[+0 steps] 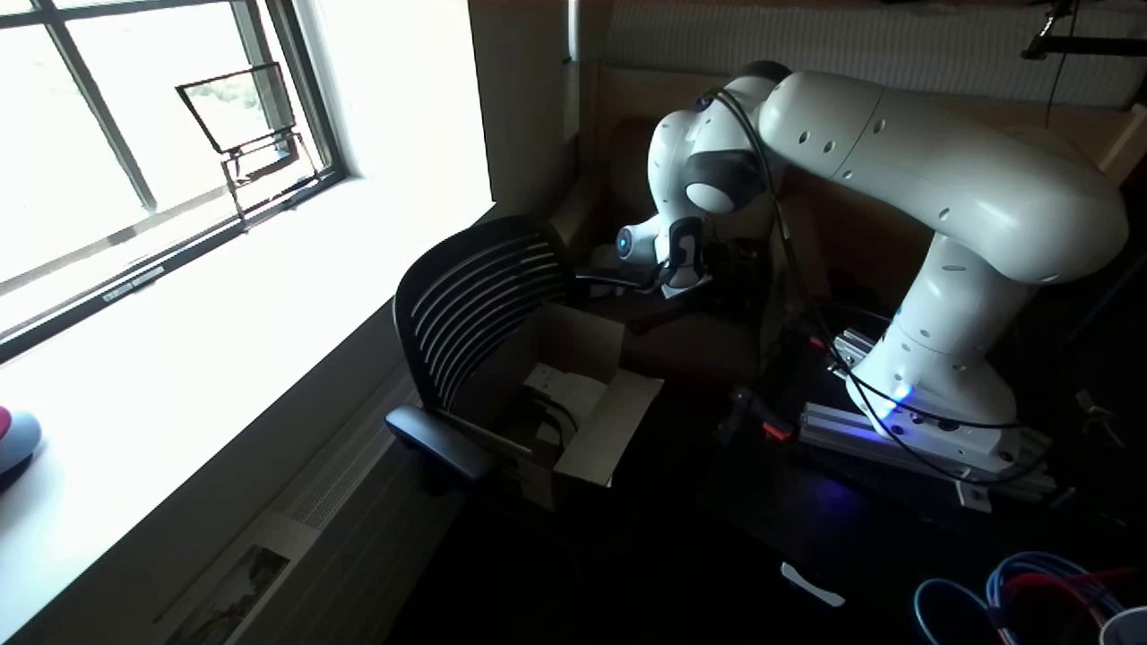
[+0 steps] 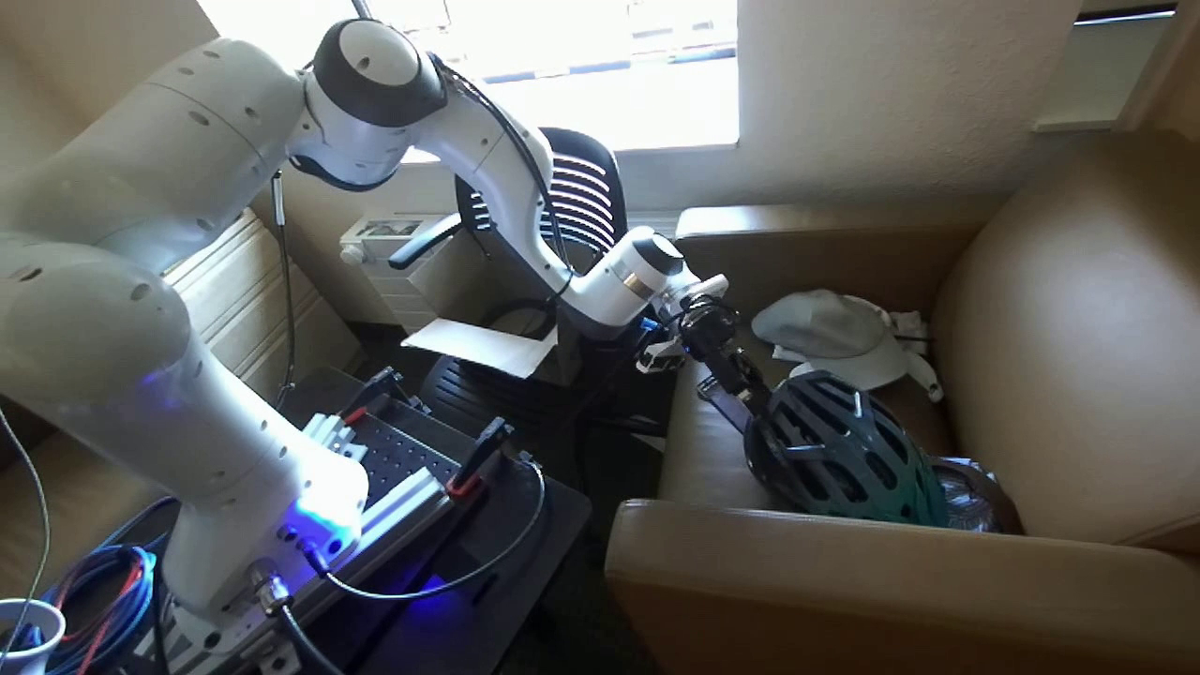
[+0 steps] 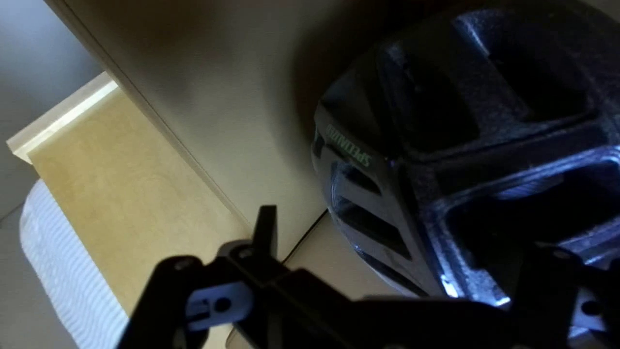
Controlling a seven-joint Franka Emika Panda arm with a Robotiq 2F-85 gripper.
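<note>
A dark green and black bike helmet rests on the tan leather armchair, beside its near armrest. My gripper is at the helmet's left side, tilted down toward it. In the wrist view the helmet fills the right side, with lettering on its rim. The gripper is open there, its dark fingers spread wide along the bottom. Part of the helmet lies behind the right finger. Whether a finger touches the shell cannot be told. In exterior view 1 the fingers are lost in shadow.
A grey cap lies on the seat behind the helmet. The armchair's near armrest rises close beside the helmet. An office chair holds an open cardboard box near the window. Bare seat shows left of the helmet.
</note>
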